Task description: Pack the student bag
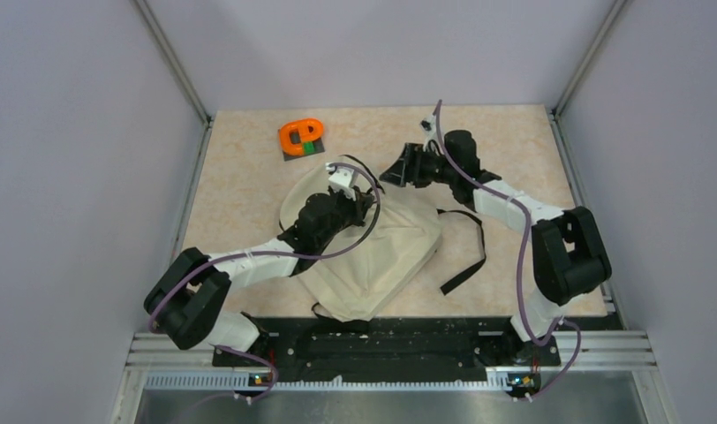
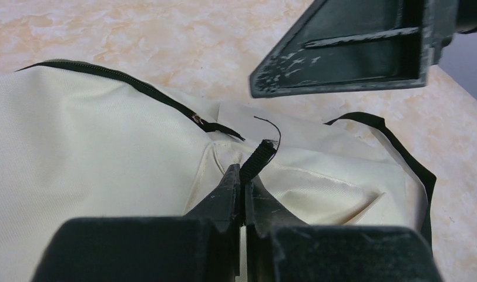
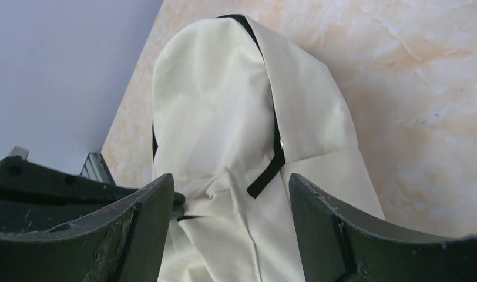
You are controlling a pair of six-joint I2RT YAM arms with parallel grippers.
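The cream bag (image 1: 373,256) lies flat on the table, its black zipper (image 2: 136,82) and a loose fold of fabric showing in the left wrist view. Between the fingertips of my left gripper is the end of a black strap (image 2: 259,157), so that gripper is shut on it, over the middle of the bag. My right gripper stands open above the bag's upper right edge, with nothing between its fingers. Another piece of black webbing (image 3: 266,176) runs along the bag's opening below it. The inside of the bag is hidden.
An orange and green item on a dark base (image 1: 302,139) lies behind the bag. A black shoulder strap (image 1: 465,274) trails over the table to the bag's right. The table (image 1: 249,185) is clear at the left and far right.
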